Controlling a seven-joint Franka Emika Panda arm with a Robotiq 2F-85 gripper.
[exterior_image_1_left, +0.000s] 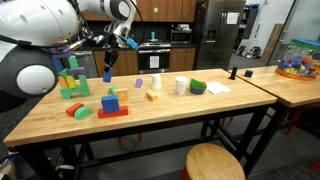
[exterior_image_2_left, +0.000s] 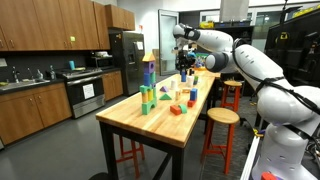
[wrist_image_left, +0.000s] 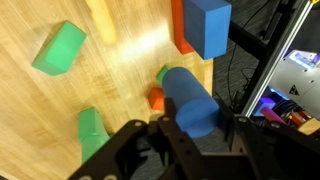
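Note:
My gripper is shut on a blue cylinder (wrist_image_left: 190, 95), whose round end faces the camera in the wrist view. In exterior view 1 the blue cylinder (exterior_image_1_left: 107, 74) hangs upright above the table, just behind a blue block (exterior_image_1_left: 110, 104) that rests on a long red block (exterior_image_1_left: 113, 114). Under the held piece, the wrist view shows part of an orange block (wrist_image_left: 156, 98) and a bit of green. Green blocks (wrist_image_left: 60, 48) lie on the wood to one side. The dark fingers partly hide what is below.
At the left end of the table rises a stack of green, blue and purple blocks (exterior_image_1_left: 72, 80). White cups (exterior_image_1_left: 182, 85) and a green bowl (exterior_image_1_left: 198, 87) stand farther right. The table's right front is bare. A round stool (exterior_image_1_left: 213, 162) is in front.

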